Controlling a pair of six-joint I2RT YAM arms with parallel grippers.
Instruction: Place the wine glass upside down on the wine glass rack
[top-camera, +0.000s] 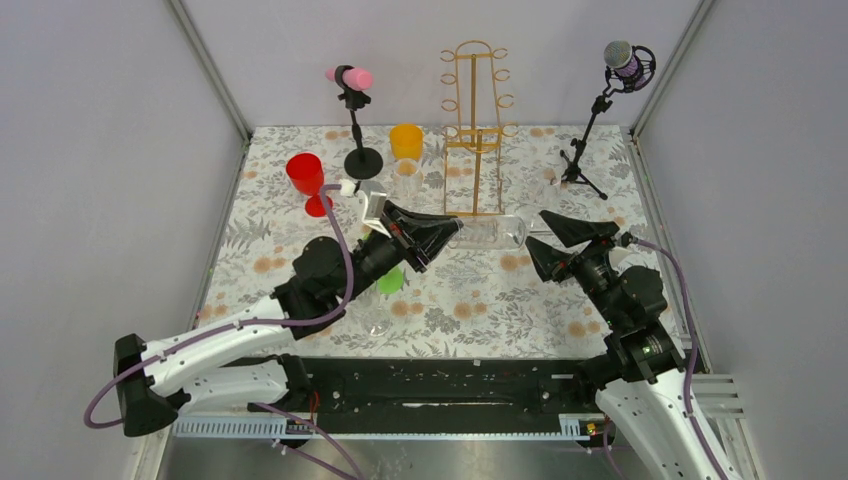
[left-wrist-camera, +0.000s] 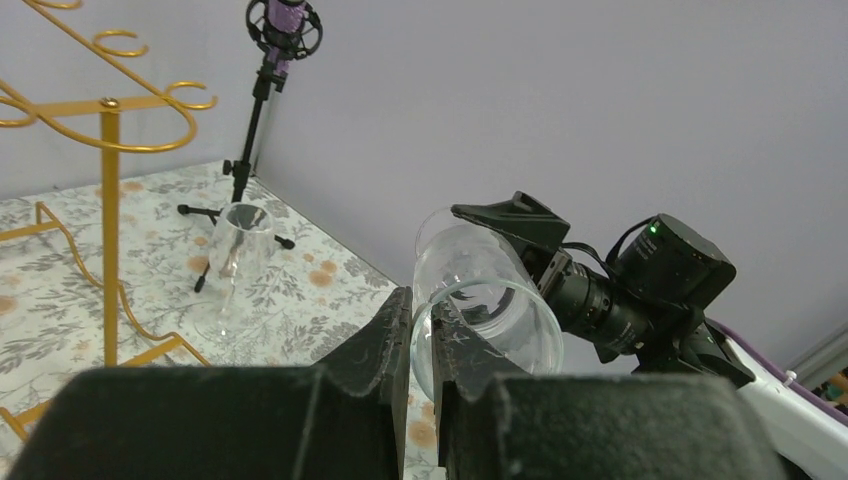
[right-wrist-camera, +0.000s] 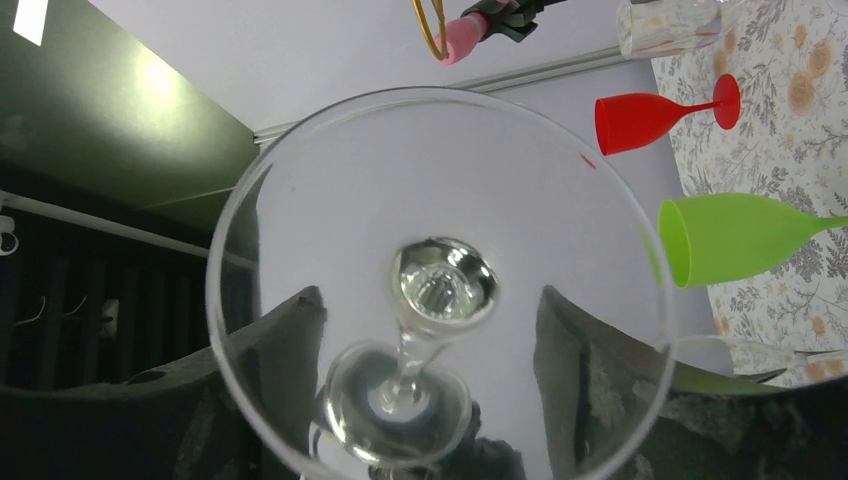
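Note:
A clear wine glass (top-camera: 490, 233) lies sideways in the air between my two grippers, in front of the gold wine glass rack (top-camera: 474, 100). My left gripper (top-camera: 456, 222) is shut on the rim side of its bowl; the open mouth (left-wrist-camera: 552, 320) faces the left wrist camera. My right gripper (top-camera: 545, 247) stands open at the stem end, a finger on each side of the stem. In the right wrist view the round foot (right-wrist-camera: 440, 92) fills the middle, nearer the camera than the fingertips. Room remains between fingers and stem there.
Behind the left arm stand a red glass (top-camera: 305, 174), a yellow glass (top-camera: 406, 140) and a black stand with a pink item (top-camera: 358, 78). A green glass (right-wrist-camera: 735, 238) is near that arm. A microphone stand (top-camera: 590, 120) and another clear glass (left-wrist-camera: 238, 250) are at right.

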